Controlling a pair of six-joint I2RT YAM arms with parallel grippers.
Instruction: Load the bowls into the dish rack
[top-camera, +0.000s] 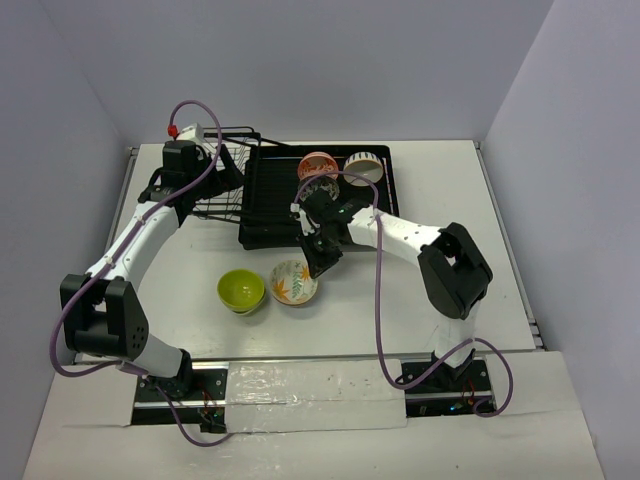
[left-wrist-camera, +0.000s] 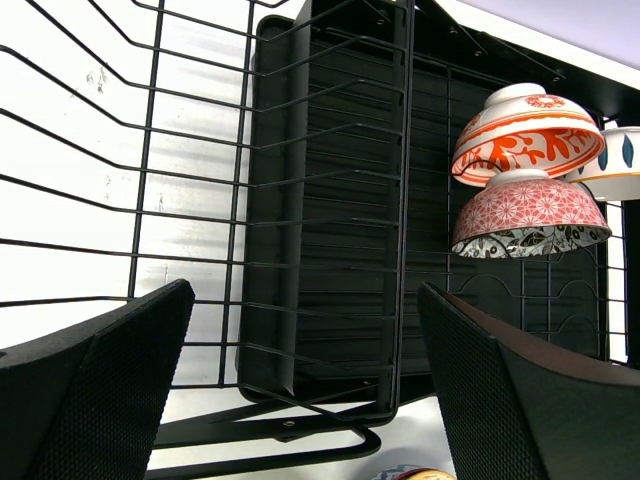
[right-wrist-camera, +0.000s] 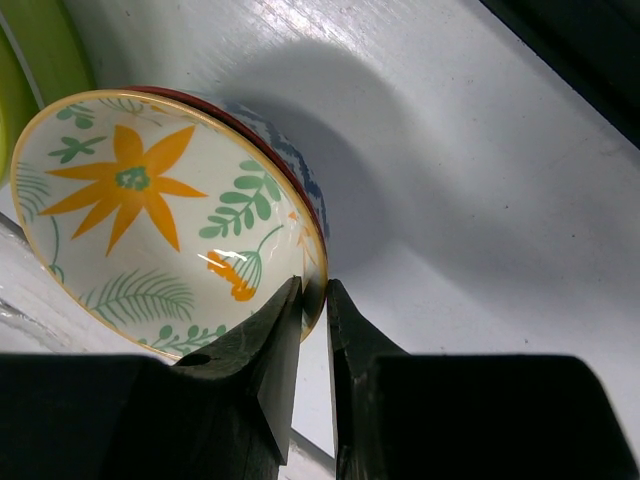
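Note:
The floral white bowl (top-camera: 293, 281) (right-wrist-camera: 160, 220), over a blue-patterned one, has my right gripper (top-camera: 315, 268) at its right rim, fingertips close together on either side of it; whether it grips cannot be told. Green bowls (top-camera: 240, 287) (right-wrist-camera: 30, 70) stand left of it. In the black dish rack (top-camera: 270, 190) are an orange-patterned bowl (left-wrist-camera: 525, 140), a pink-patterned bowl (left-wrist-camera: 520, 215) and a striped one (top-camera: 362, 170). My left gripper is open over the rack's left wire section, nothing between its fingers.
The table (top-camera: 450, 180) is clear at the right and at the front left. Grey walls border the back and both sides.

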